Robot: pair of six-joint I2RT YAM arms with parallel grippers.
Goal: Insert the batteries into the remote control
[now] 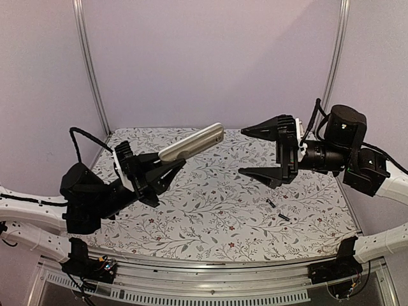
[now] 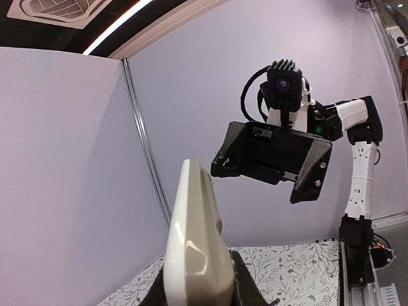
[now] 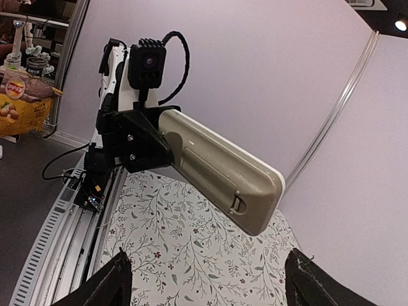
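The white remote control [image 1: 192, 143] is held in the air above the table, with my left gripper [image 1: 173, 167] shut on one end of it. In the right wrist view the remote control [image 3: 217, 167] slants down to the right, its back toward that camera; the battery cover appears closed. To the right in the top view, my right gripper [image 1: 242, 151] stands wide open, apart from the remote and empty. Two small dark batteries, one battery [image 1: 271, 203] and a second battery [image 1: 284, 217], lie on the table below the right gripper.
The patterned tabletop [image 1: 204, 223] is otherwise clear. A metal rail [image 1: 210, 287] runs along its front edge, and pale walls close in the back and sides.
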